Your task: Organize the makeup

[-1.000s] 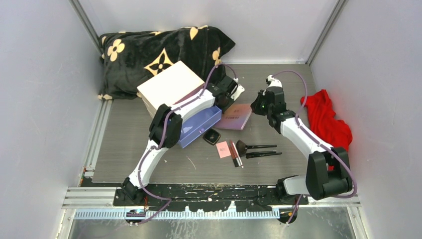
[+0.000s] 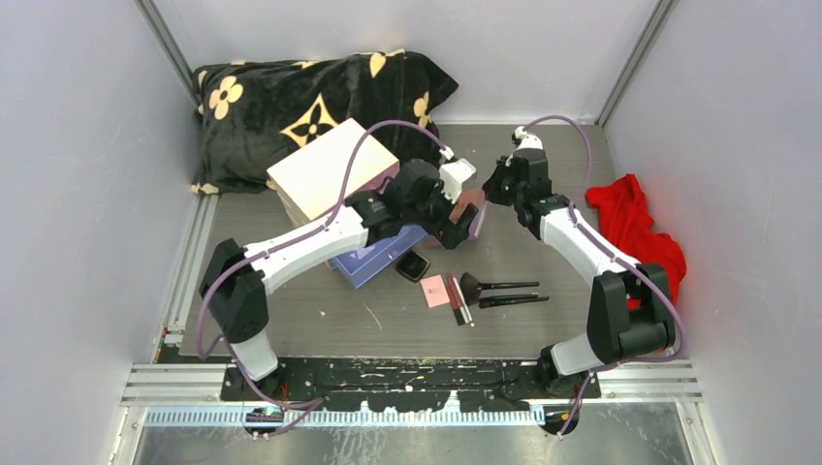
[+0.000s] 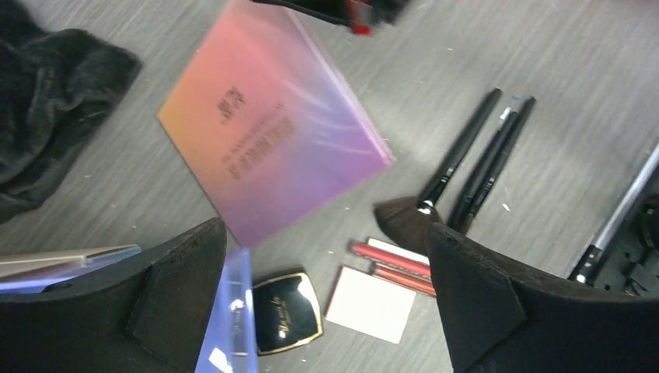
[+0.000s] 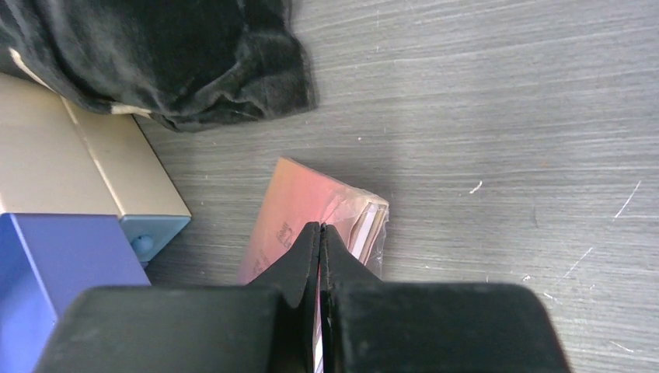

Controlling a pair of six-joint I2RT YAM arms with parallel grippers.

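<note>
A pink-to-purple palette box (image 3: pixel 264 124), shaped like a thin book, is tilted, with my right gripper shut on its edge. Over this palette in the top view hangs my left gripper (image 2: pixel 459 226), its fingers wide apart and empty. The blue drawer (image 2: pixel 373 260) of the cream box (image 2: pixel 331 167) stands pulled out, partly covered by the left arm. On the table lie a black compact (image 2: pixel 413 264), a small pink square (image 2: pixel 435 291), slim red and white pencils (image 2: pixel 458 298) and several black brushes (image 2: pixel 509 285).
Behind the box leans a black cushion (image 2: pixel 320 111) with gold flowers. A red cloth (image 2: pixel 635 228) is bunched at the right edge. Bare table (image 2: pixel 426 334) shows at the front and to the right of the palette.
My left gripper has moved right and toward the front, over the palette. My right gripper shifted slightly back and left, and the palette now looks steeper.
</note>
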